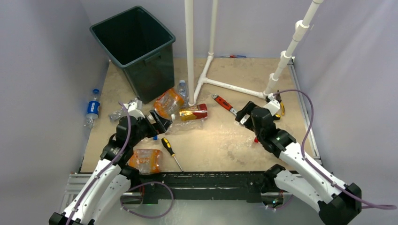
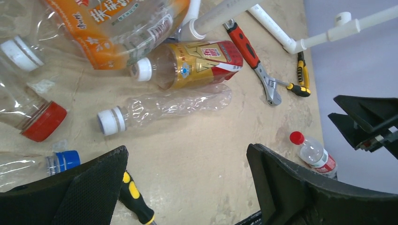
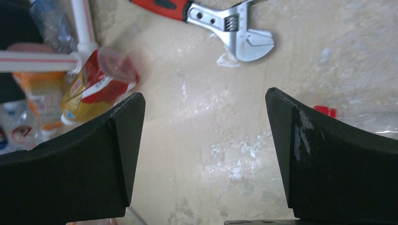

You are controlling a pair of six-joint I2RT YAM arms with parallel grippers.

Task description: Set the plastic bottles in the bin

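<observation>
My left gripper (image 1: 158, 123) is open above the bottles at centre-left, nothing between its fingers. In the left wrist view lie a clear white-capped bottle (image 2: 173, 104), a yellow-labelled bottle (image 2: 197, 63), orange-labelled crushed bottle (image 2: 117, 33), red-capped bottle (image 2: 14, 108) and blue-capped bottle (image 2: 23, 171). Another orange bottle (image 1: 145, 161) lies at the front left, a blue-labelled one (image 1: 92, 108) along the left. My right gripper is open over the right side, a red cap (image 3: 324, 110) partly behind its finger. The green bin (image 1: 152, 75) stands at the back left.
An adjustable wrench (image 3: 248, 42), screwdriver (image 1: 167, 146) and pliers (image 2: 302, 75) lie among the bottles. White pipes (image 1: 230, 86) stand at the back and right. The middle front of the board (image 1: 216, 150) is clear.
</observation>
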